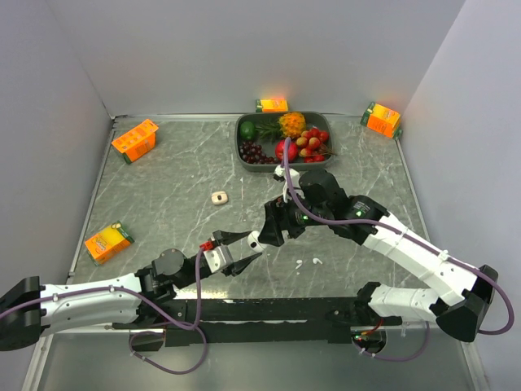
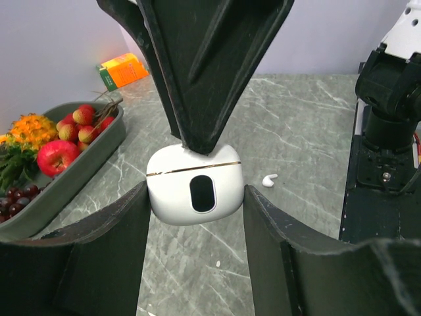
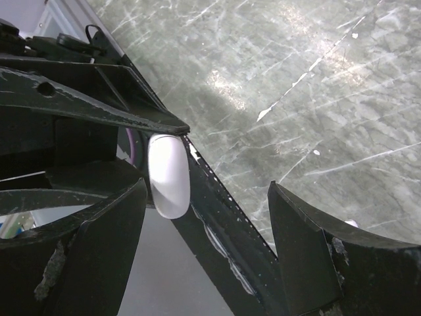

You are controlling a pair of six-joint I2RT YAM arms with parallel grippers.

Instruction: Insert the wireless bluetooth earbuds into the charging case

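The white charging case (image 2: 195,191) is held between the fingertips of my left gripper (image 1: 251,253), a dark slot on its side. My right gripper (image 1: 273,230) is open and right up at the case; in the left wrist view its dark finger reaches the top of the case. In the right wrist view the case (image 3: 169,178) appears upright between the left fingers, beside the right gripper's open fingers. Two small white earbuds (image 1: 317,261) lie on the marble table to the right of the case.
A grey fruit basket (image 1: 258,164) stands at the back, orange boxes (image 1: 379,119) sit along the edges, and a small cream object (image 1: 219,197) lies mid-table. The dark front edge of the table (image 1: 260,318) runs below both arms.
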